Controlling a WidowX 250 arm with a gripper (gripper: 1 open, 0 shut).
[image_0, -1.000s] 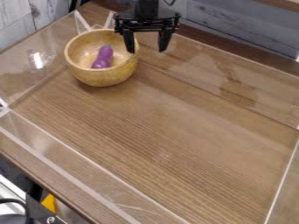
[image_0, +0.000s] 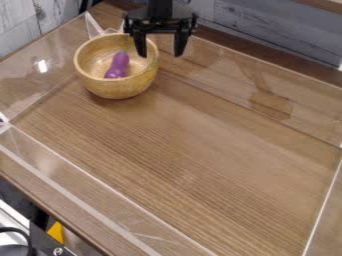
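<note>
A round wooden bowl (image_0: 123, 85) sits at the upper left of the wooden table, with a purple object (image_0: 118, 65) inside it. The black gripper (image_0: 160, 50) hangs at the top of the view, just above and to the right of the bowl's back rim, its fingers pointing down and spread apart. Nothing shows between them.
The wooden table (image_0: 214, 170) is bare across the middle, right and front. White walls border it at the back and left, and black cables (image_0: 14, 240) show at the lower left corner.
The gripper has risen slightly toward the back of the table. The bowl and purple object look unmoved.
</note>
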